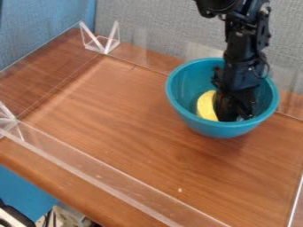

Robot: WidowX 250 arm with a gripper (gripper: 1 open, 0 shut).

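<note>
A teal bowl (190,115) sits on the wooden table at the right. Inside it a yellow object (206,105) lies toward the left side, partly hidden by my black gripper (229,106), which reaches down into the bowl from above. The gripper's fingertips are dark and crowded inside the bowl; whether anything is between them is not visible.
The wooden table (119,133) is clear in the middle and left. Clear acrylic edges run along its sides, with white brackets (99,37) at the back left and on the left. Grey and blue walls stand behind.
</note>
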